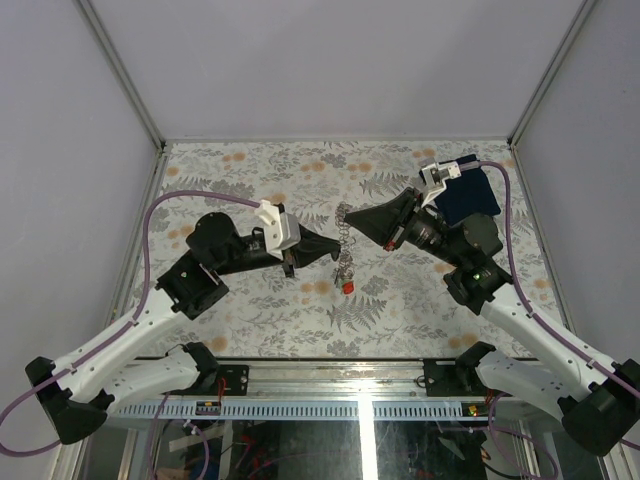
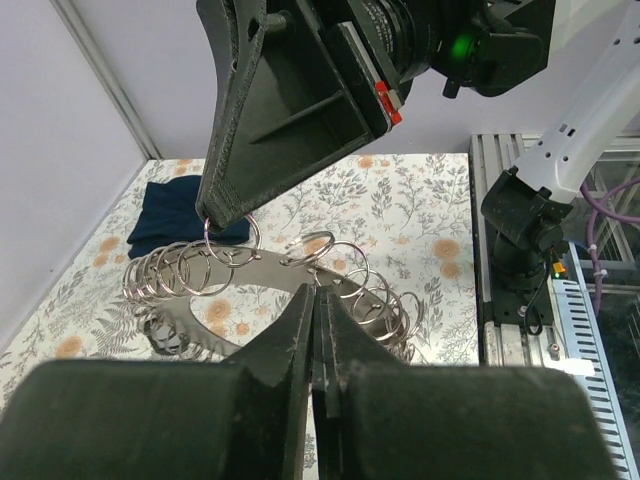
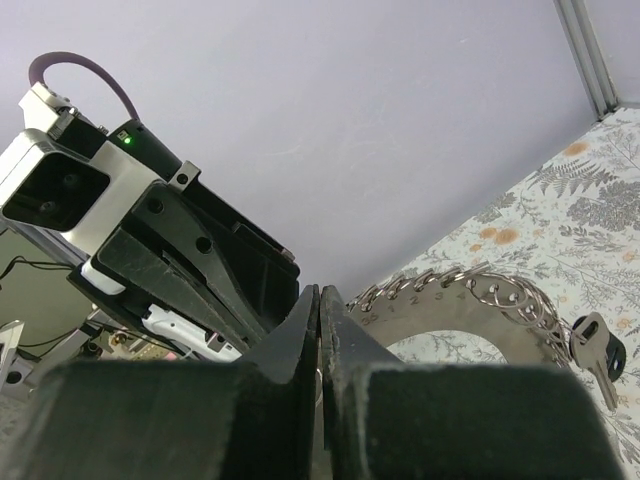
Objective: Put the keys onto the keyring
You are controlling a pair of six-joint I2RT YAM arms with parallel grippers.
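The keyring, a curved metal band (image 2: 280,268) lined with thin wire loops, hangs between my two grippers. At the tip of my right gripper one wire loop is pinched, and its fingers are shut. My left gripper is shut, its tips right against the band and loops; whether a loop is caught there is not clear. In the top view the chain of loops (image 1: 343,240) runs from beside the right tips down to a red-headed key (image 1: 348,287). Silver and black keys (image 3: 597,352) dangle at one end in the right wrist view.
A dark blue cloth (image 1: 467,190) lies at the back right of the floral tabletop. The table around both grippers is otherwise clear. The arms face each other closely, their tips only a short gap apart.
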